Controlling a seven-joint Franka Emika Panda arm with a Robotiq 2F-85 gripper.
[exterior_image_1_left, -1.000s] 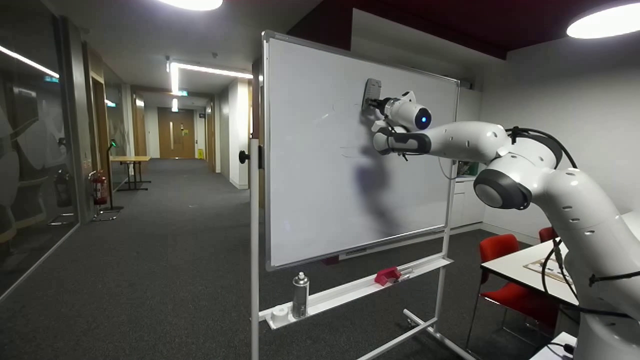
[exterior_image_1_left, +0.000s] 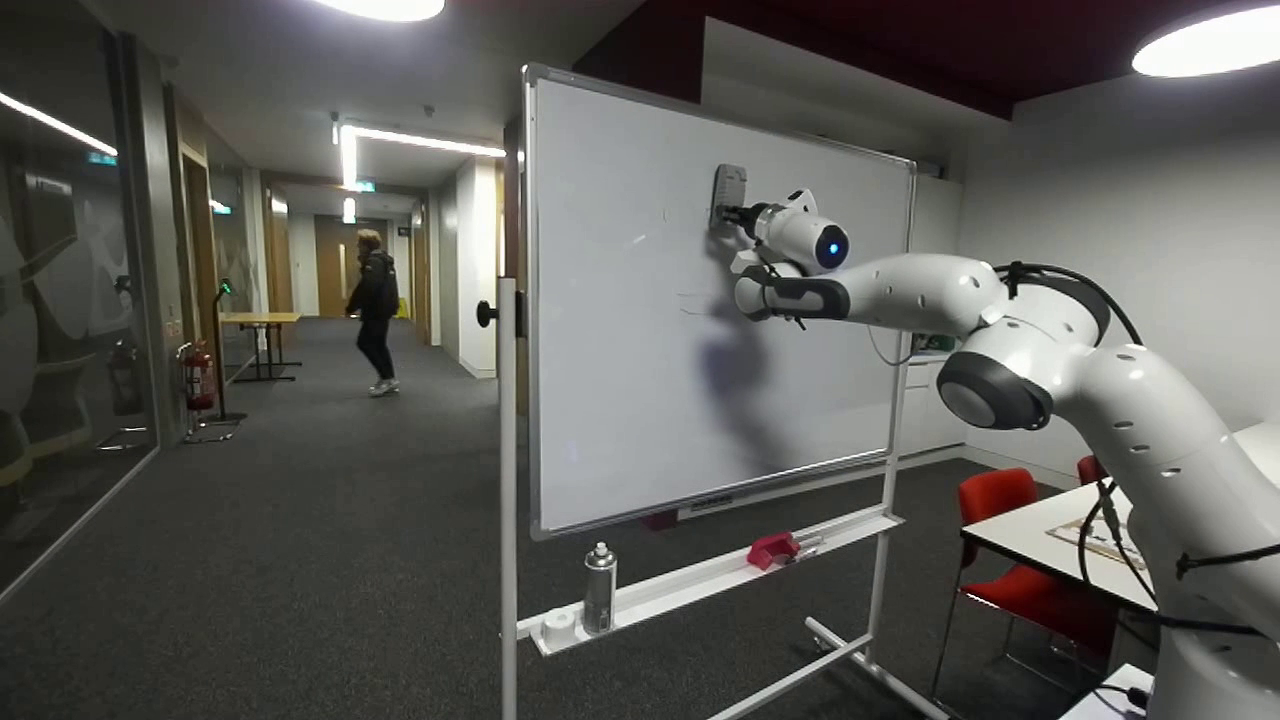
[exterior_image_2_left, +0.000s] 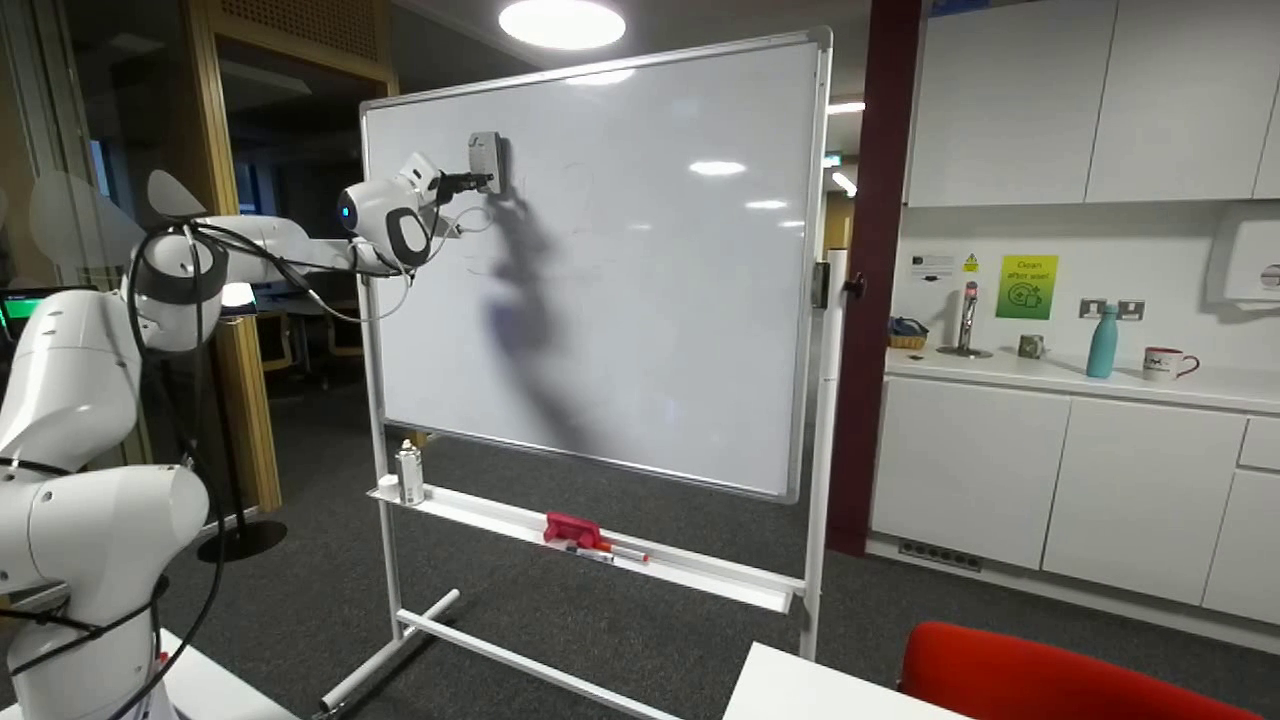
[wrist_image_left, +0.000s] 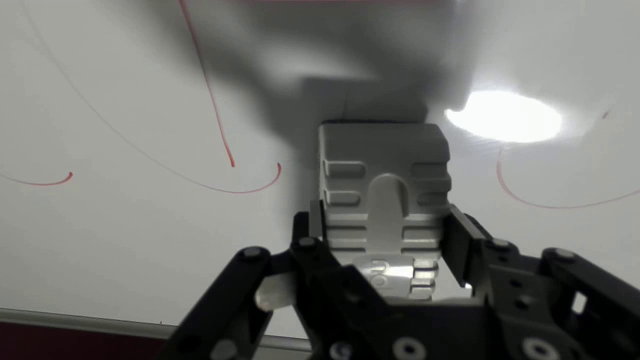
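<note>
A grey ribbed eraser (wrist_image_left: 384, 180) is gripped at its sides by my gripper, whose black fingers close on it from left and right. In both exterior views the eraser (exterior_image_1_left: 728, 192) lies against the upper part of the whiteboard (exterior_image_2_left: 672, 324), or very close to it. Thin red marker strokes (wrist_image_left: 210, 90) show on the board to the left of the eraser in the wrist view, with another red curve (wrist_image_left: 540, 207) to its right. Faint marks are visible around it from outside. The eraser's wiping face is hidden.
Below the board, the tray (exterior_image_2_left: 708, 576) carries a spray can (exterior_image_1_left: 600, 588), a white roll-like object (exterior_image_1_left: 559, 626), a red holder (exterior_image_2_left: 573, 528) and markers (exterior_image_2_left: 626, 553). A person (exterior_image_1_left: 375, 312) is in the corridor. Red chairs and white tables stand near the arm's base.
My gripper and the eraser have shifted a little to the left and slightly down across the board in exterior view 1. A person has come into view in the corridor.
</note>
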